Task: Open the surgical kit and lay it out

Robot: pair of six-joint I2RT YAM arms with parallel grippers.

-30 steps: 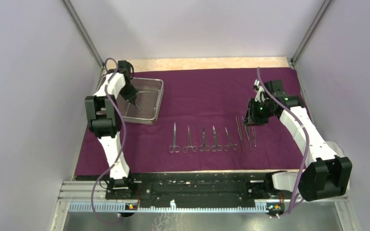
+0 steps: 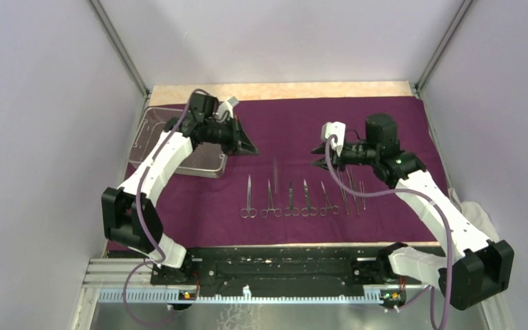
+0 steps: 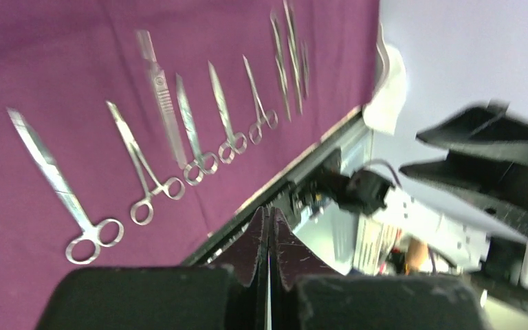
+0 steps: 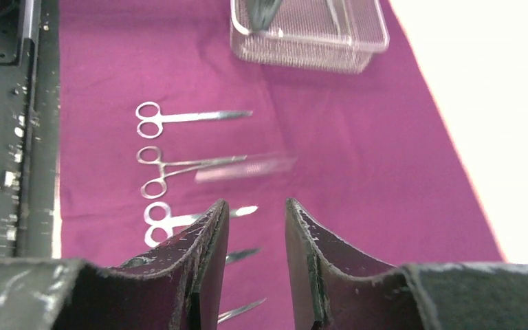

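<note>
Scissors (image 2: 249,196) and clamp-like instruments (image 3: 137,155) lie in a row on the purple cloth (image 2: 295,130), with several slender instruments (image 3: 292,55) at the right. A pale, elongated thing (image 2: 276,175) shows between the arms, blurred and translucent in the top and right wrist views; I cannot tell whether it rests on the cloth. My left gripper (image 2: 253,150) is at the tray's right, above the cloth, shut with nothing visible between its fingers. My right gripper (image 2: 316,157) faces it, open with an empty gap between its fingertips.
The metal mesh tray (image 2: 216,167) stands at the left with at least one instrument inside, partly hidden by the left arm. The back middle of the cloth is clear. A pale cloth (image 3: 385,103) lies beyond the right edge. Walls bound both sides.
My left gripper has moved right, out from over the tray. My right gripper has moved left and turned toward it. The blurred pale thing has appeared between them.
</note>
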